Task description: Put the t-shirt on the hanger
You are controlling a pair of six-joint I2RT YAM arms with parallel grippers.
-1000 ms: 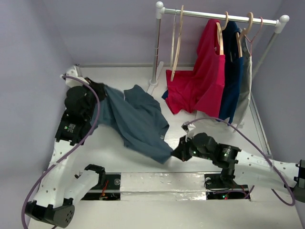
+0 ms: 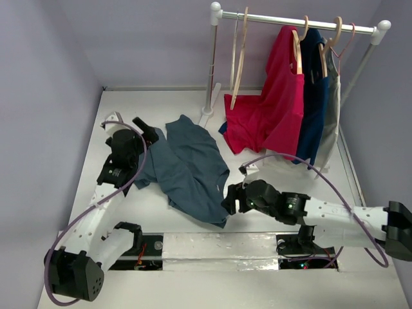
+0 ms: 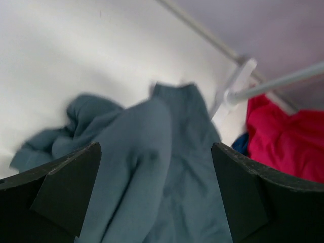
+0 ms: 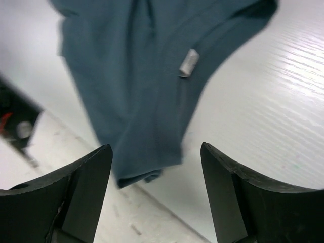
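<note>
A dark teal t-shirt (image 2: 193, 174) lies rumpled on the white table, its near corner toward the front edge. My left gripper (image 2: 138, 132) is open over the shirt's left part; in the left wrist view the folds (image 3: 131, 162) show between and beyond its fingers. My right gripper (image 2: 233, 196) stands open beside the shirt's near right corner, which appears between the fingers in the right wrist view (image 4: 147, 157). Empty wooden hangers (image 2: 241, 61) hang at the left of the rack's rail.
The rack (image 2: 257, 18) stands at the back right, holding red (image 2: 277, 116), blue (image 2: 312, 109) and grey (image 2: 331, 122) garments; the red one drapes onto the table. Its left post and foot are just behind the t-shirt. Bare table shows at left.
Both grippers have let go of the shirt, which now lies down on the table. The left arm has moved rightward; the right gripper has shifted slightly left and up from its corner.
</note>
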